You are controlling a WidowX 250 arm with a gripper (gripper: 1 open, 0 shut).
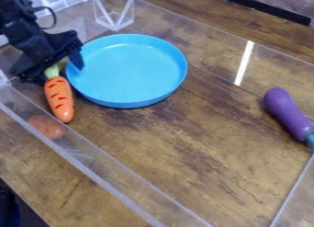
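Note:
My black gripper [50, 61] is at the upper left, open, low over the green top of a toy carrot [59, 96], with its right finger at the rim of a blue plate. The orange carrot lies beside the plate's left side, pointing toward the front. The blue plate [128, 71] lies flat and empty. A purple eggplant [285, 113] lies on the right.
Clear plastic walls [105, 175] run around the wooden work surface [203, 153]. A clear bracket [113, 17] stands at the back. The middle and front of the surface are free.

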